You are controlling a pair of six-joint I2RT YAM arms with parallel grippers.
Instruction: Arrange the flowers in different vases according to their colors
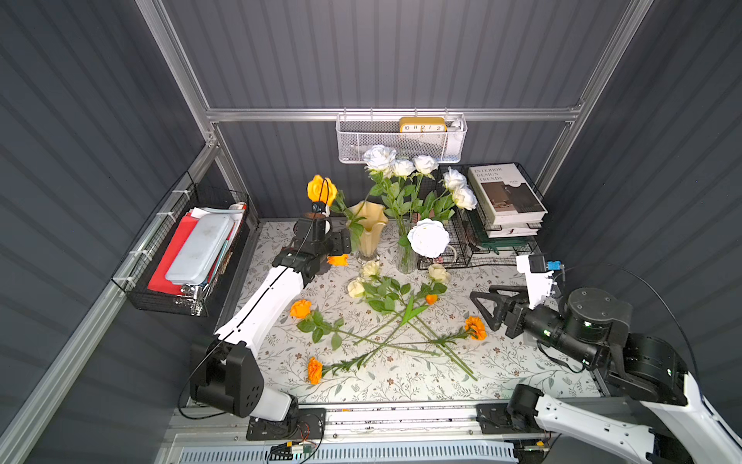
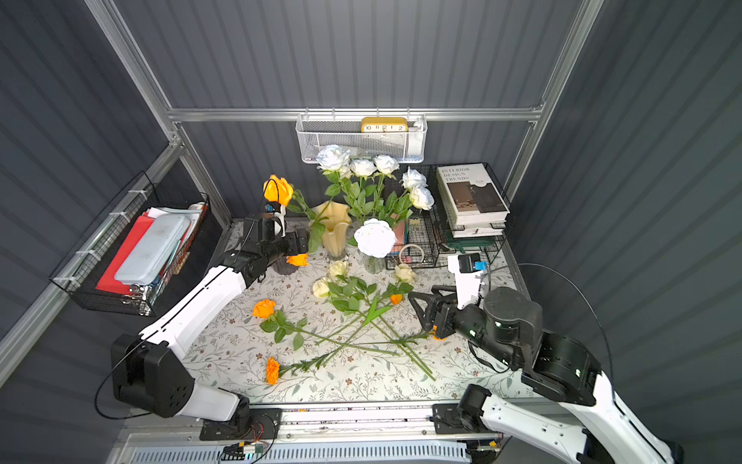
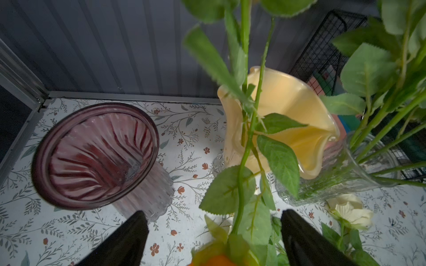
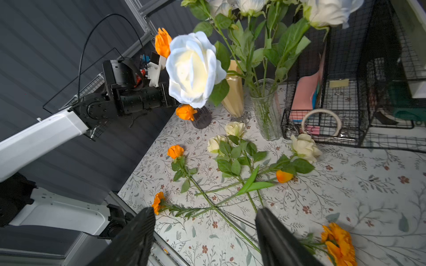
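Note:
My left gripper stands open near the amber vase [image 3: 275,106]. Below its parted fingers [image 3: 126,239] an orange bloom [image 3: 219,259] shows, joined to a leafy stem rising past the vase's near side. A yellow-orange rose [image 1: 322,191] leans out beside the left arm. The empty purple glass vase [image 3: 95,155] stands to the left, mostly hidden by the arm in the top left view. White roses [image 1: 402,166] fill the clear glass vase [image 4: 266,110]. Over the right side of the table my right gripper [image 1: 487,309] is open and empty.
Cream roses [image 4: 235,129] and orange flowers [image 4: 175,151] lie with crossed stems mid-table; another orange flower [image 4: 339,243] lies at right. A black wire rack [image 4: 328,110] stands behind, and a wire basket [image 1: 166,301] hangs at left.

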